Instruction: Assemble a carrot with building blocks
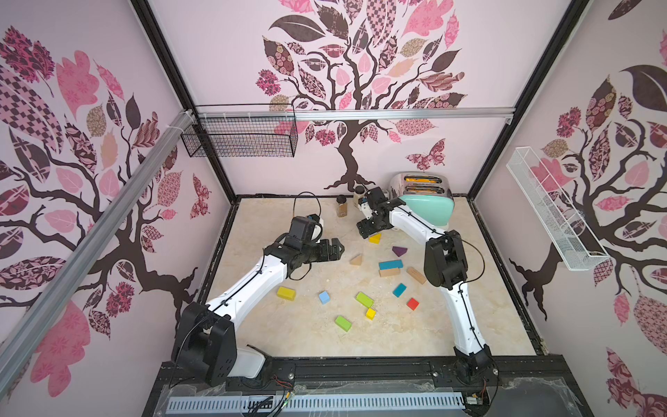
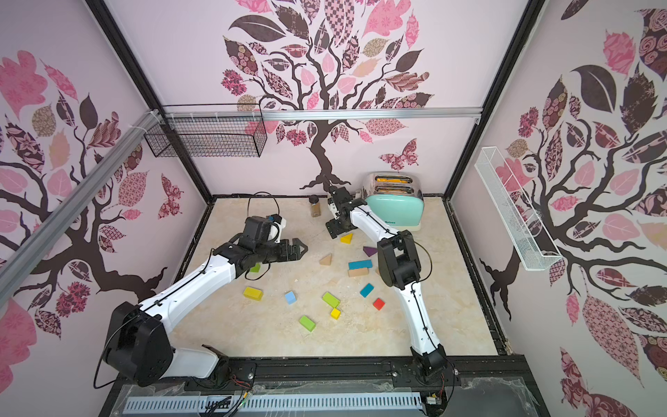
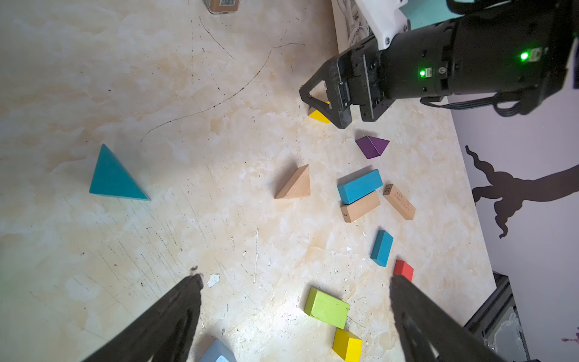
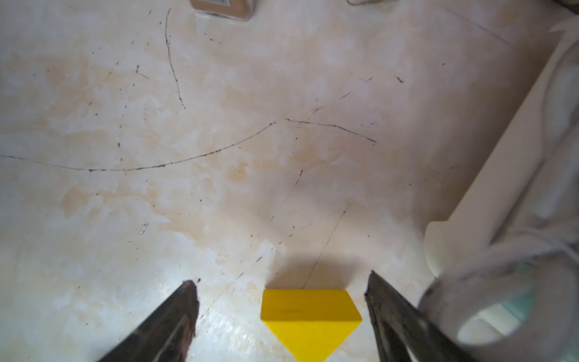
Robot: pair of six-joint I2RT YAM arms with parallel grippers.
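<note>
In the right wrist view a yellow triangular block (image 4: pixel 310 319) lies between the fingertips of my right gripper, which is open just above it. The same gripper shows at upper right of the left wrist view. My left gripper is open and empty over the middle-left of the table, above a teal triangle (image 3: pixel 114 175), a wooden triangle (image 3: pixel 295 187), a light-blue block (image 3: pixel 217 353) and a green block (image 3: pixel 325 307). Further right lie a purple triangle (image 3: pixel 372 146), blue bars (image 3: pixel 359 184), wooden bars and a red block (image 3: pixel 403 270).
A mint toaster (image 1: pixel 423 208) stands at the back right, close beside my right gripper, with its coiled cable on its near side. Two shakers stand at the back, one brown (image 1: pixel 342 208). The table's front right (image 1: pixel 472 326) is mostly clear.
</note>
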